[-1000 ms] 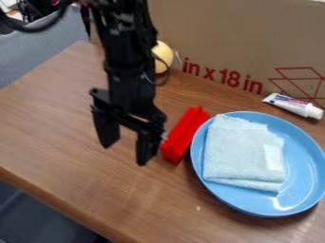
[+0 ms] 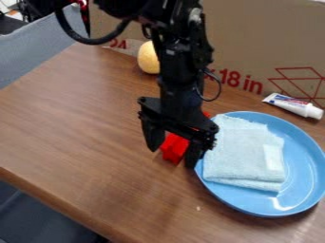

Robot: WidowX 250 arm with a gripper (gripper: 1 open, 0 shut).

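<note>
My black gripper [image 2: 173, 140] stands open over a red object [image 2: 174, 148] on the wooden table, its fingers down on either side of it; most of the object is hidden behind the gripper. Just right of it is a blue plate [image 2: 295, 178] with a folded pale cloth [image 2: 245, 152] on it. The gripper's right finger is at the plate's left edge.
A toothpaste tube [image 2: 294, 104] lies behind the plate. A yellow round object [image 2: 147, 59] sits at the back before a cardboard box [image 2: 254, 38]. The table's left part is clear; its front edge runs along the lower left.
My gripper has moved right, from beside the red object to over it, hiding most of it.
</note>
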